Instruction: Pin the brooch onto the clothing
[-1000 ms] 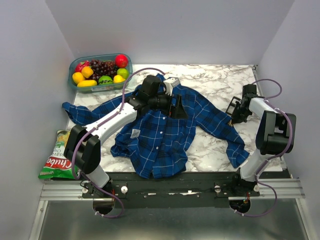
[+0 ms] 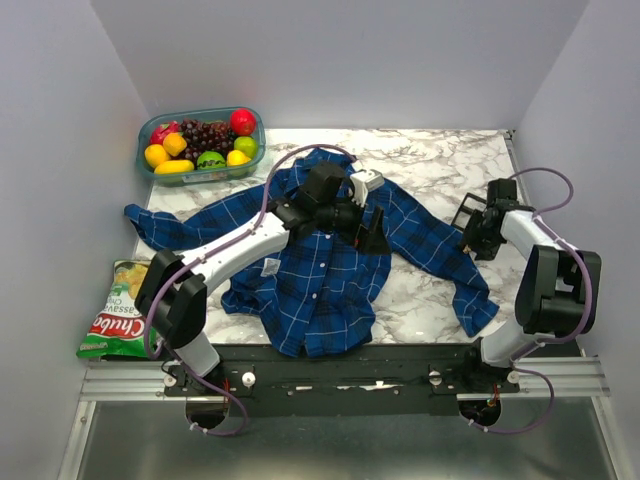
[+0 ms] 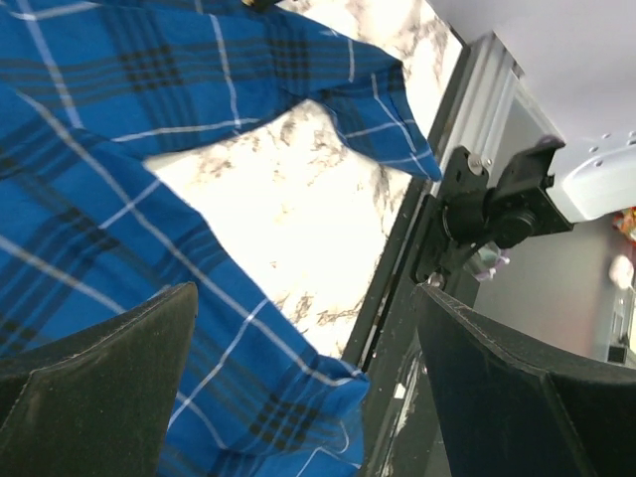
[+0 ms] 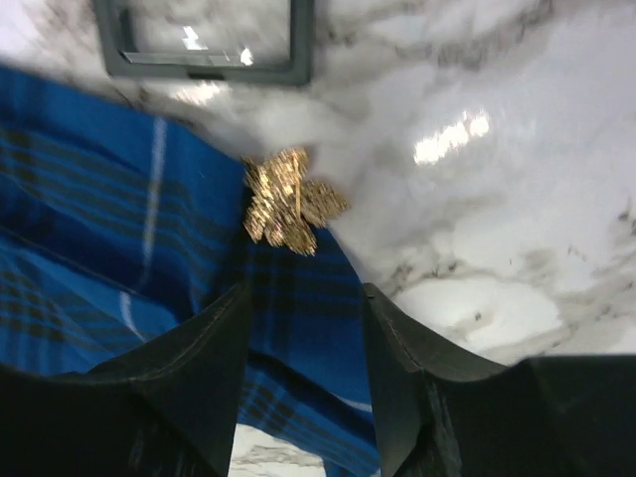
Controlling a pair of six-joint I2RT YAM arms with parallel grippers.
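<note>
The gold, leaf-shaped brooch (image 4: 291, 202) lies at the border of the blue plaid shirt's sleeve (image 4: 204, 199), partly over cloth and partly over marble. My right gripper is part open near it, with nothing between its fingers; the brooch sits beyond the fingertips in the right wrist view. From the top, that gripper (image 2: 474, 246) largely covers the brooch. The shirt (image 2: 310, 290) is spread out with its sleeves to both sides. Over its right front hovers my left gripper (image 2: 374, 238), open and empty; its fingers (image 3: 164, 343) stand wide apart in the left wrist view.
A dark-rimmed clear case (image 4: 303, 40) rests just behind the brooch. A fruit basket (image 2: 262, 150) stands at the back left and a chip bag (image 2: 120, 315) at the front left. Bare marble (image 2: 420, 310) shows between the shirt's body and right sleeve.
My left gripper has shifted to the right. My right gripper has come forward over the brooch.
</note>
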